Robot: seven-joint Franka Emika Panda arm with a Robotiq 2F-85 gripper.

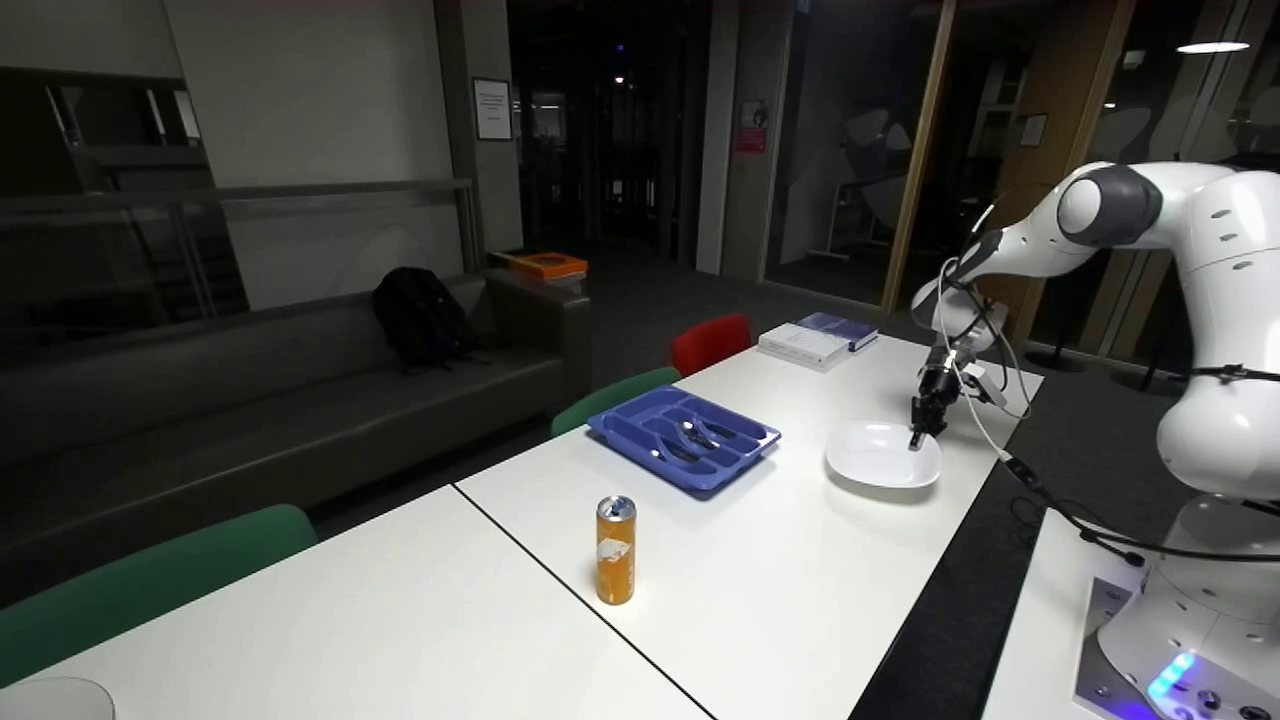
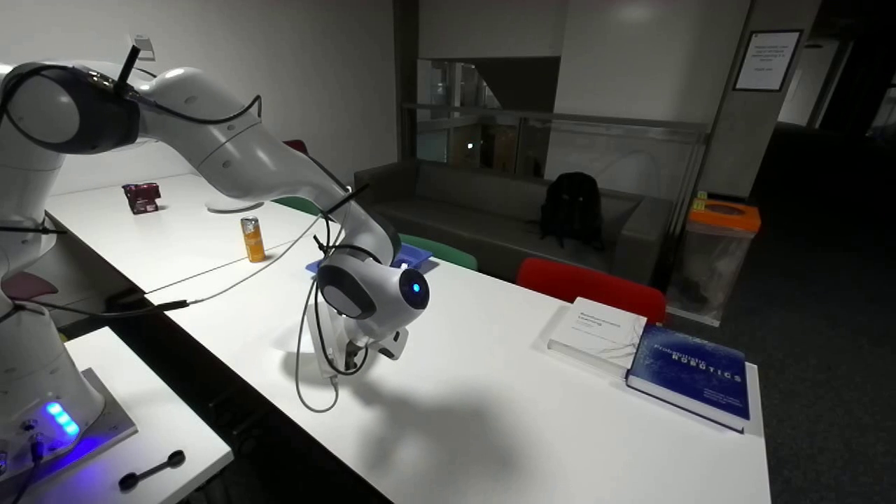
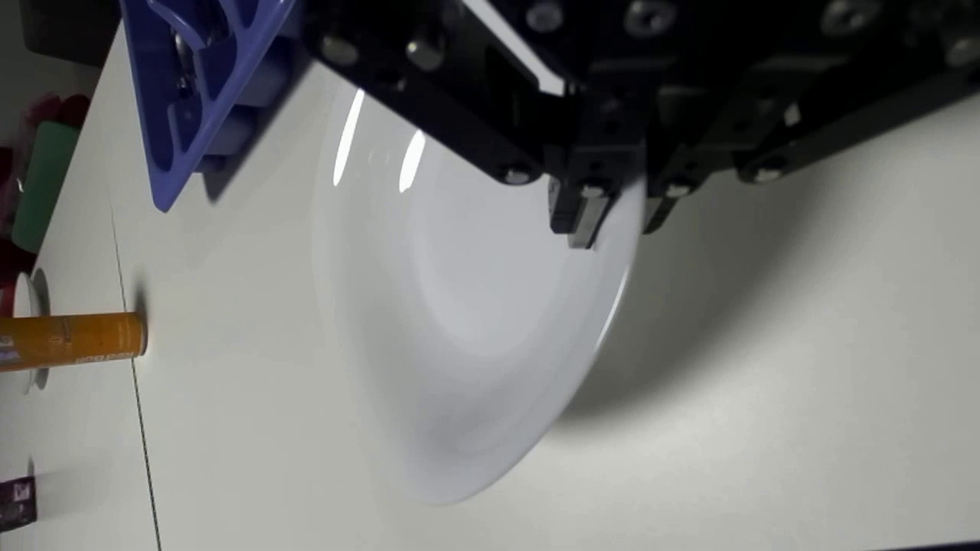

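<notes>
My gripper is shut on the rim of a white plate (image 3: 487,266), with one finger inside the dish and the other outside it. From exterior view 1 the plate (image 1: 870,462) appears at or just above the right part of the table; whether it touches the surface I cannot tell. The gripper (image 1: 919,437) meets it at its right edge. In exterior view 2 my arm hides the gripper's fingers and most of the plate.
A blue cutlery tray (image 1: 684,438) holding several utensils lies left of the plate. An orange can (image 1: 615,552) stands upright nearer the table seam. White (image 2: 598,330) and blue (image 2: 690,369) books lie at the far end. Bare table surrounds the plate.
</notes>
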